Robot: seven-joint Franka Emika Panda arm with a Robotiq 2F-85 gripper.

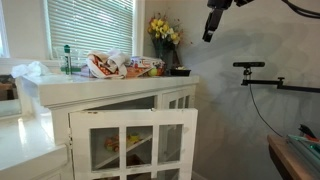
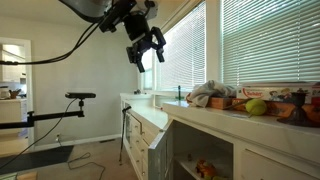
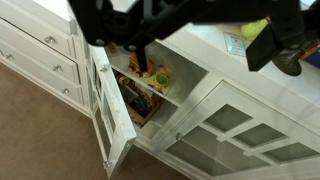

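Note:
High above the counter hangs my gripper [image 2: 149, 58], open, with only air between its spread fingers. Below the gripper in the wrist view, a white cabinet door [image 3: 116, 112] with glass panes stands swung open. Exterior view 1 shows the same cabinet door [image 1: 133, 148] from its front. Inside the cabinet, yellow and orange items [image 3: 158, 80] lie on a shelf, with darker things lower down. The gripper is well apart from door and counter.
On the white counter [image 2: 223, 120] are a crumpled cloth [image 2: 209, 90], a green round fruit [image 2: 257, 107], boxes and a dark object [image 2: 298, 112]. Closed glass-paned doors [image 3: 235, 125] stand beside the opening. Drawers [image 3: 45, 60] line the other side. Air around the gripper is free.

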